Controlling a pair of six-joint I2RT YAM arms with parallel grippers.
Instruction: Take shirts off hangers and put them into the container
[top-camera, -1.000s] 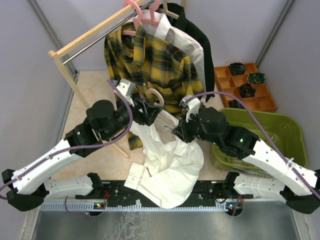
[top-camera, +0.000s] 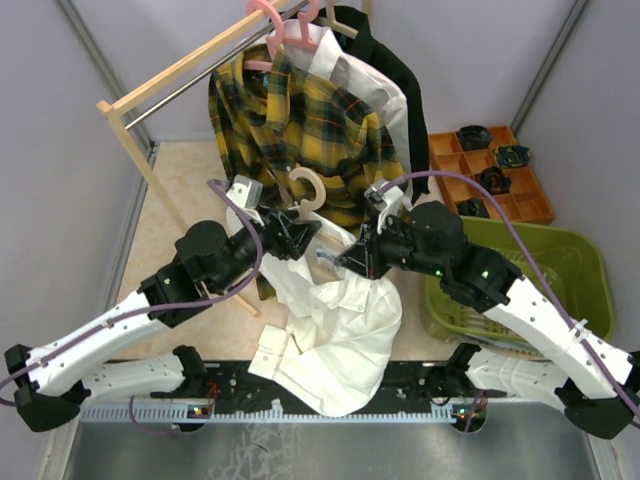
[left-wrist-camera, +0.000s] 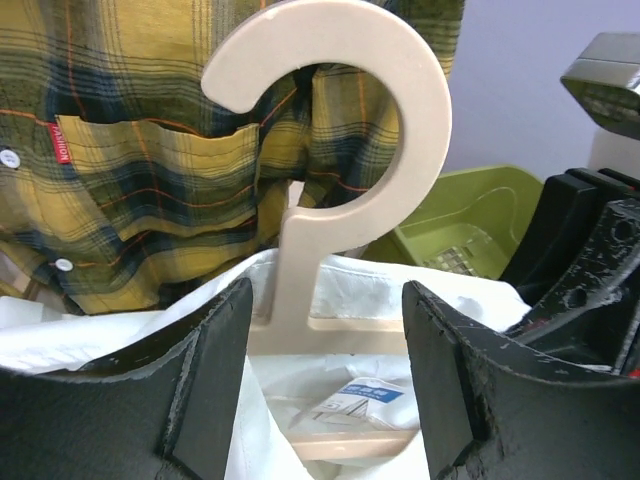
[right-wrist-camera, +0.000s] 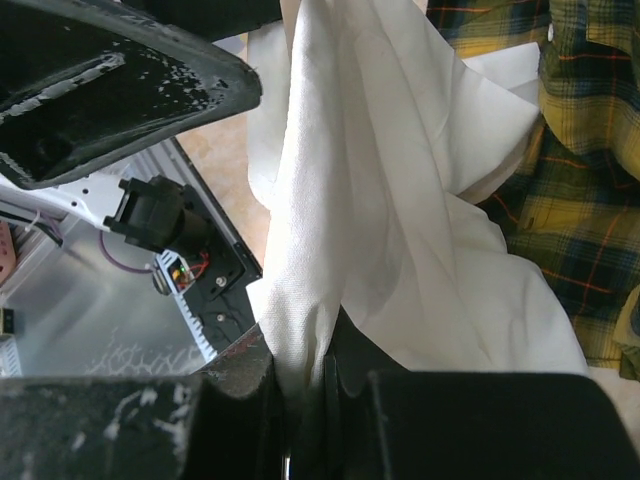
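A white shirt (top-camera: 335, 340) hangs bunched between my two arms in the top view. A beige hanger (left-wrist-camera: 300, 255) is partly inside it, with the hook and neck standing out above the collar. My left gripper is part open, its fingers (left-wrist-camera: 200, 375) on either side of the hanger's neck, with a gap to each side. A gathered fold of white cloth (right-wrist-camera: 315, 200) runs down between the closed fingers of my right gripper. In the top view the right gripper is at the shirt's right side, close to the left one.
Behind hangs a yellow and dark plaid shirt (top-camera: 300, 130) on a wooden rack (top-camera: 190, 58), with other garments beyond. To the right stand a green bin (top-camera: 590, 270) and an orange divided tray (top-camera: 525, 200).
My left gripper has shifted slightly toward the front. The hanger hook has turned to show more of its curve. The right gripper and the shirt have moved a little left.
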